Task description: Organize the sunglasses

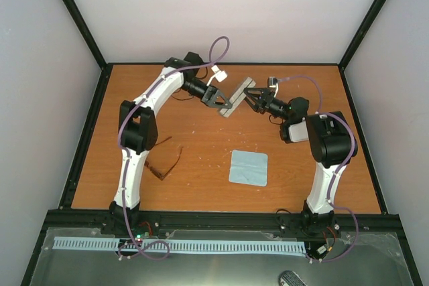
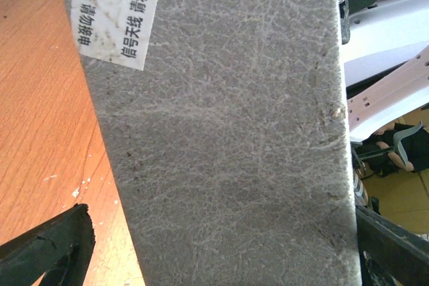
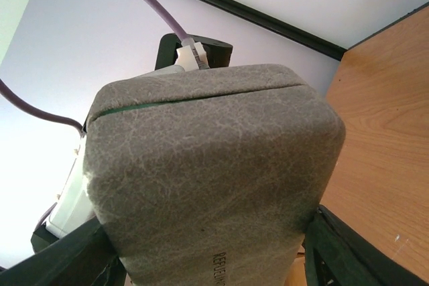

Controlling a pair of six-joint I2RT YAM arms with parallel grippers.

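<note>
A grey sunglasses case (image 1: 234, 98) is in the air between both grippers, filling the left wrist view (image 2: 221, 132) and the right wrist view (image 3: 208, 165). My left gripper (image 1: 221, 103) is open, its fingers either side of the case's lower end. My right gripper (image 1: 250, 95) is at the upper end, fingers on either side; whether they grip it is unclear. Brown sunglasses (image 1: 162, 172) lie on the wooden table at the left, beside the left arm.
A light blue cloth (image 1: 248, 167) lies flat on the front middle of the table. The front middle and back corners of the table (image 1: 201, 192) are otherwise clear. Dark frame rails edge the workspace.
</note>
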